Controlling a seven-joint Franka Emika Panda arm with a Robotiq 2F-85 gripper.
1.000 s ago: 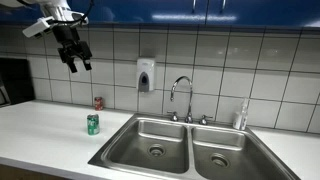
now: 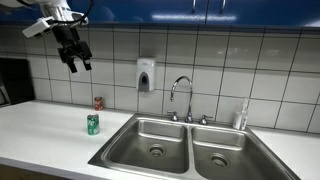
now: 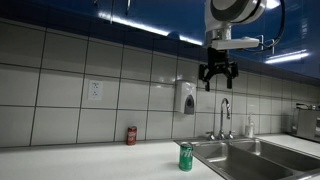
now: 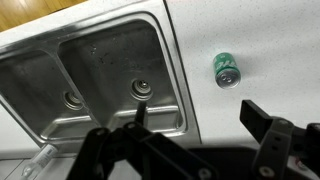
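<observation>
High above the left counter hangs my gripper (image 2: 80,70), open and empty, well clear of everything below. Seen from the wrist, its two fingers (image 4: 258,118) stand wide apart with bare counter and the sink's edge between and beyond them. A green can (image 2: 93,124) stands upright on the counter, left of the sink; the wrist view shows the green can (image 4: 227,70) from above, beyond the gripper. Farther back, near the tiled wall, a red can (image 2: 98,103) stands upright. In the second exterior view the red can (image 3: 131,135) is left of the green can (image 3: 186,157).
A double steel sink (image 2: 150,168) with a tall faucet (image 2: 174,92) fills the counter's middle. A soap dispenser (image 2: 146,75) hangs on the wall, and a clear bottle (image 2: 242,115) stands behind the sink. Blue cabinets (image 2: 190,14) run overhead. The white counter (image 2: 45,130) is clear around the cans.
</observation>
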